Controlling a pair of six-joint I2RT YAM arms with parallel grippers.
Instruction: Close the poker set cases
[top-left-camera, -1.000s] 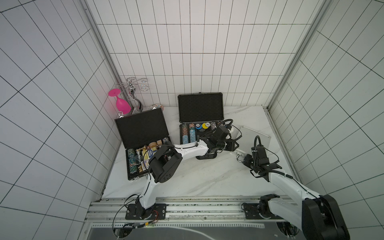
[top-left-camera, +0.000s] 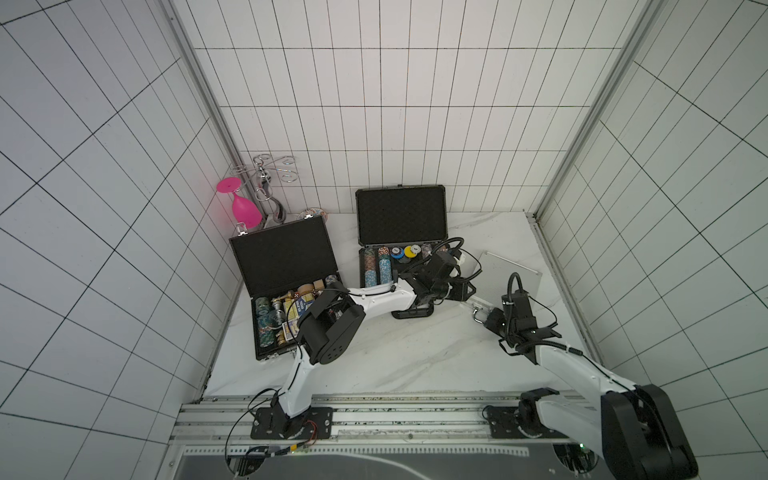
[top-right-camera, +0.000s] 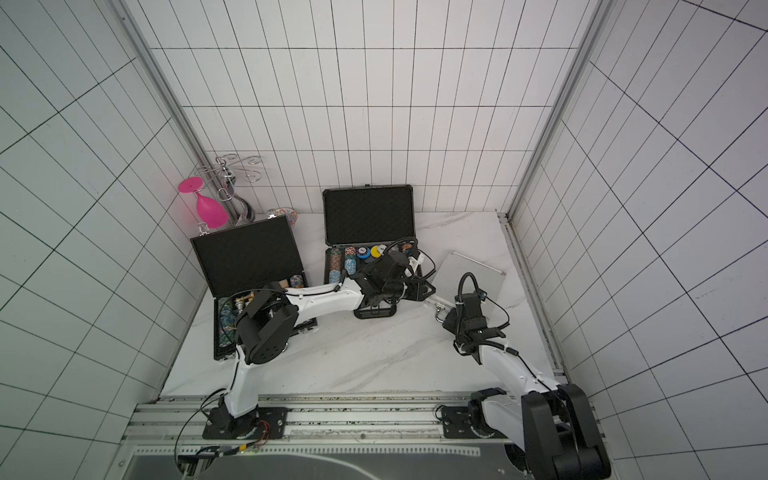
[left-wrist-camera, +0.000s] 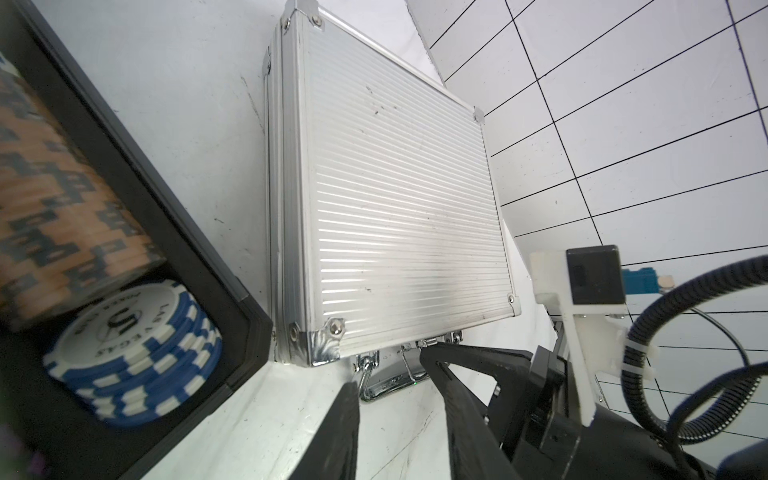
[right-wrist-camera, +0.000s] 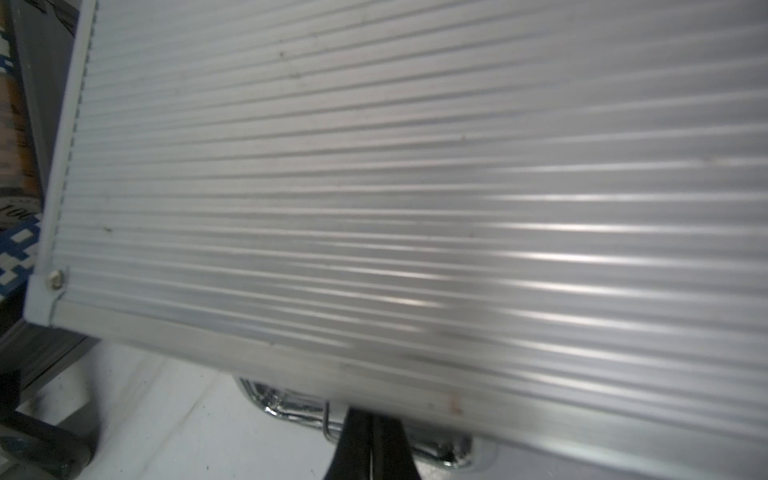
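Observation:
On the right of the table lies a silver ribbed case (left-wrist-camera: 400, 192), its lid down. At its front edge the right gripper is shut by the chrome handle (right-wrist-camera: 284, 408), nothing visible between its fingers. My left gripper is part open, its fingers apart and empty, in front of the case's near left corner. The middle case (top-left-camera: 401, 216) stands with its lid raised and poker chips (left-wrist-camera: 132, 344) inside. At the left another case (top-left-camera: 284, 256) is likewise lid-up, partly covered by the left arm in the top views.
A pink goblet-shaped object (top-left-camera: 245, 209) and a metal wire stand (top-left-camera: 265, 172) are in the back left corner. The left arm stretches across the middle case. Bare marble table (top-left-camera: 400, 360) lies in front.
The right gripper has shifted very slightly at the silver case's front. The left arm and the cases look the same in the top left view.

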